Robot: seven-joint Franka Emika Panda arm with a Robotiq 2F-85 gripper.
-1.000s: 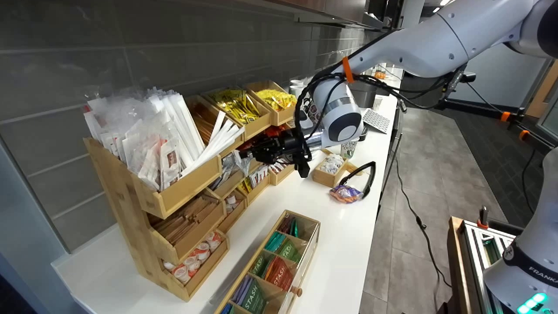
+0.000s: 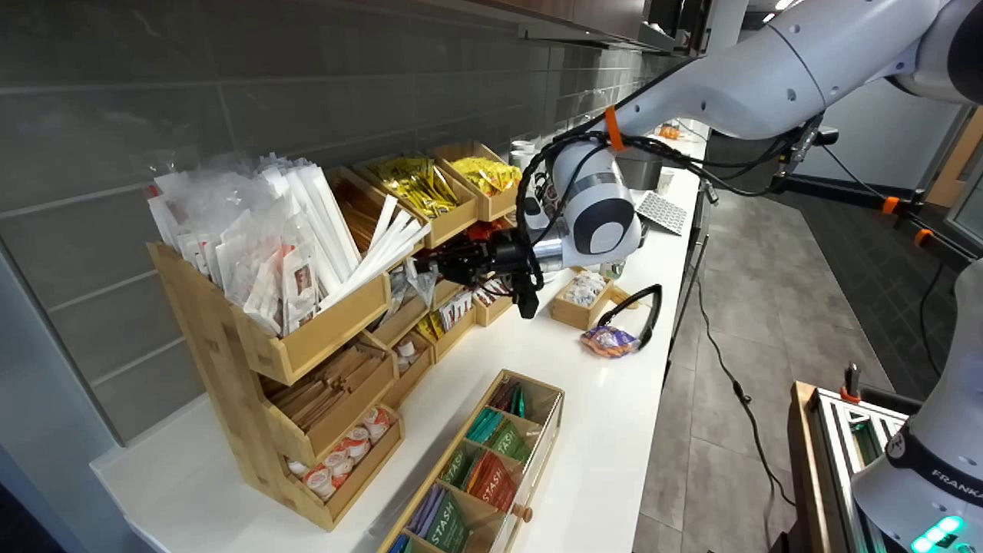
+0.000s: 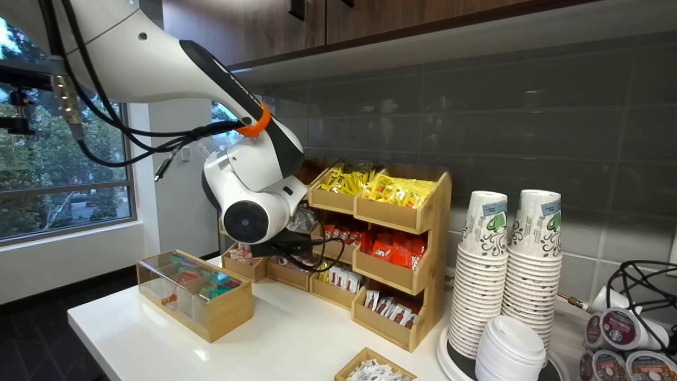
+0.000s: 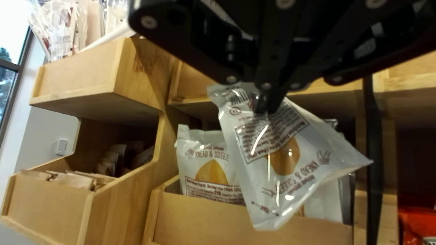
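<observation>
A white nut-butter packet (image 4: 282, 163) with a yellow-brown picture hangs tilted from my gripper, whose fingers are shut on its upper part. Its lower end overlaps the front of a wooden bin (image 4: 245, 222) in the wrist view. Behind it, a similar white packet (image 4: 210, 163) stands in that bin. Exterior view 1 has the gripper (image 2: 437, 268) at the middle tier of the wooden rack, with the silvery packet (image 2: 423, 281) at its tip. The arm covers the gripper's tips in exterior view 2.
Cutlery packs and white sticks fill the rack's near top bin (image 2: 318, 332). A wooden tea box (image 2: 502, 442) stands on the counter in front. Stacked paper cups (image 3: 476, 286) rise beyond the rack. The white counter (image 2: 590, 415) between tea box and edge is clear.
The gripper has shifted slightly left and toward the camera in exterior view 1, and the packet at its tip has moved with it. The rack and counter items look unchanged.
</observation>
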